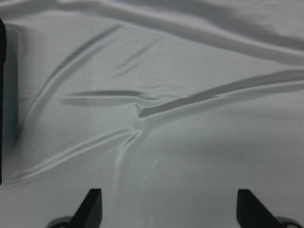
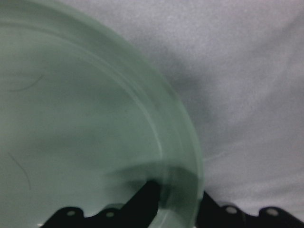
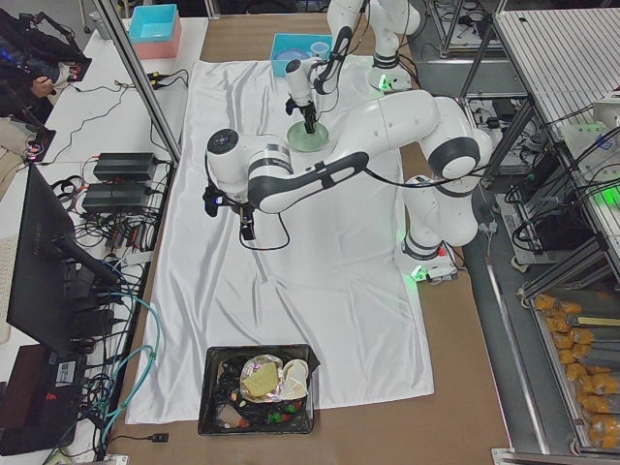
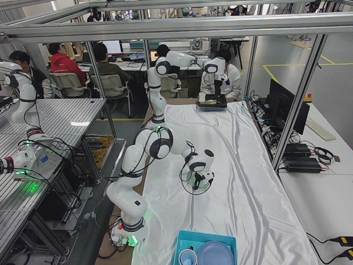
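Observation:
A pale green plate (image 3: 308, 140) lies on the white cloth in the upper middle of the camera left view; it fills the left of the right wrist view. My right gripper is at its rim (image 2: 185, 137), one finger inside and one outside; whether it grips the rim I cannot tell. My left gripper hangs open over bare, creased cloth (image 1: 152, 142), nothing between its fingers.
A black tray (image 3: 207, 407) with food-like items stands at one end of the cloth. A blue bin (image 4: 182, 240) holding a plate (image 4: 215, 256) and cup (image 4: 187, 257) stands at the other. The cloth between is largely clear.

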